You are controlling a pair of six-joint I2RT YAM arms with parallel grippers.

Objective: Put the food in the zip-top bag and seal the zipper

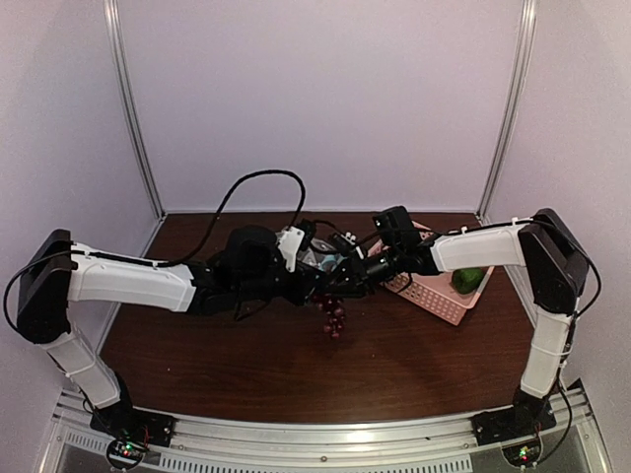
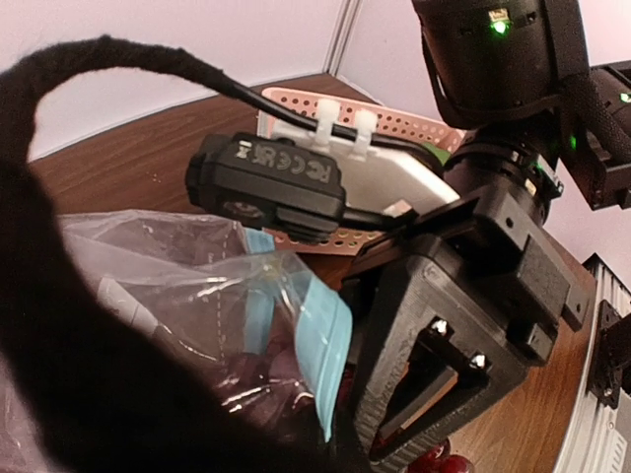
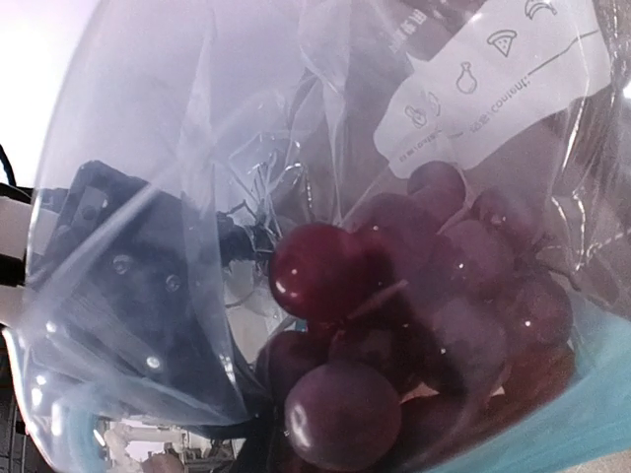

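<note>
Dark red grapes (image 1: 333,317) hang below my right gripper (image 1: 342,280), which is shut on them. Through the clear film of the zip top bag (image 3: 138,128), the right wrist view shows a close bunch of grapes (image 3: 340,414) beside the blue zip strip. My left gripper (image 1: 310,284) is shut on the bag's edge, close against the right one; its fingertips are hidden. In the left wrist view, the bag (image 2: 173,246) spreads out with its blue strip (image 2: 323,340) against the right gripper's fingers (image 2: 389,384). Some grapes (image 2: 454,463) show below those fingers, outside the bag.
A pink basket (image 1: 444,304) with a green item (image 1: 467,280) stands on the right, behind the right arm. The two wrists nearly touch at the centre. The brown table (image 1: 217,365) is clear in front and to the left.
</note>
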